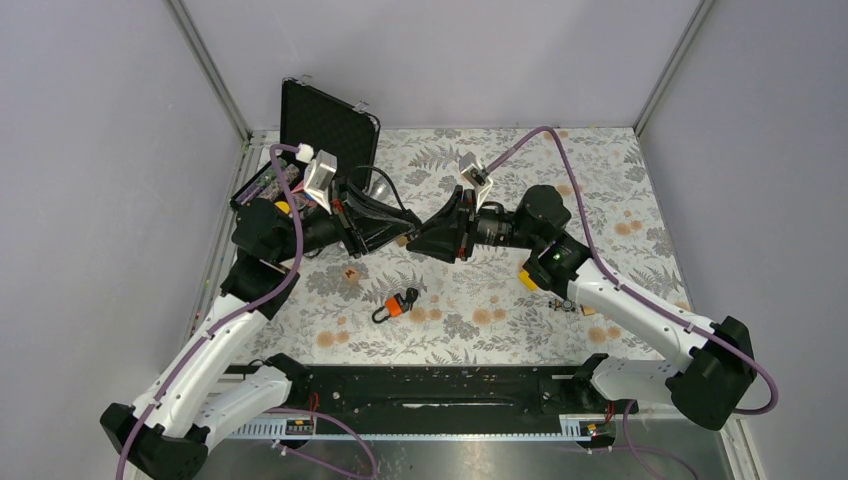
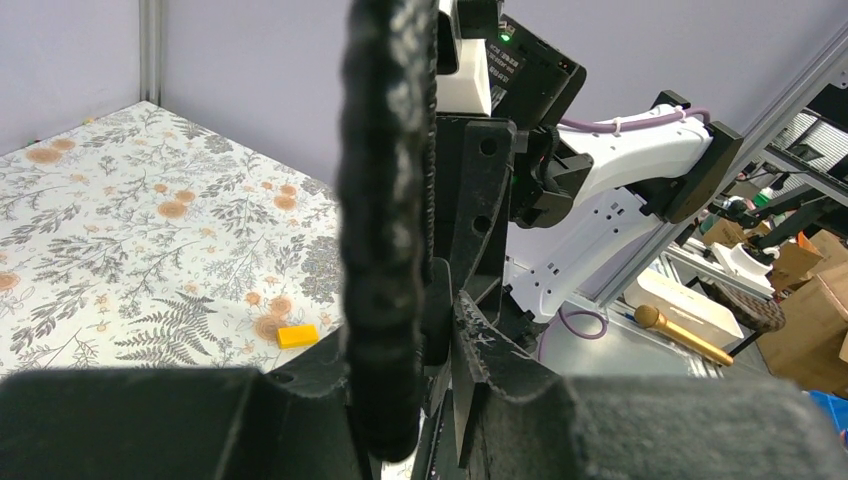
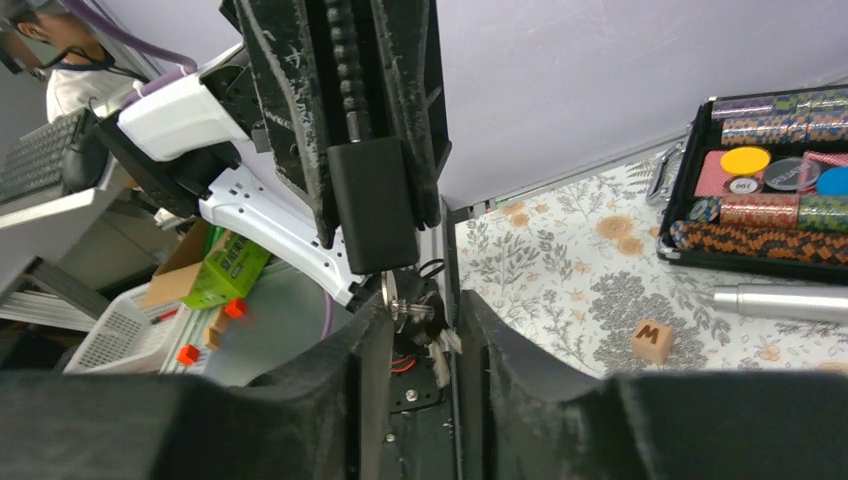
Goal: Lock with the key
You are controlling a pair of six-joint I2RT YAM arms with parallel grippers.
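My left gripper is shut on a black lock body with a cable, held in mid-air over the middle of the table. A small silver key piece hangs below the black body. My right gripper is right up against it on the right; in the right wrist view its fingers stand part open around the key. Whether they touch it I cannot tell. In the left wrist view the blurred cable and the other gripper hide much of the meeting point.
The open case with chips stands at the back left. An orange-and-black carabiner, a lettered wooden cube and a yellow block lie on the floral table, whose front middle is otherwise fairly clear.
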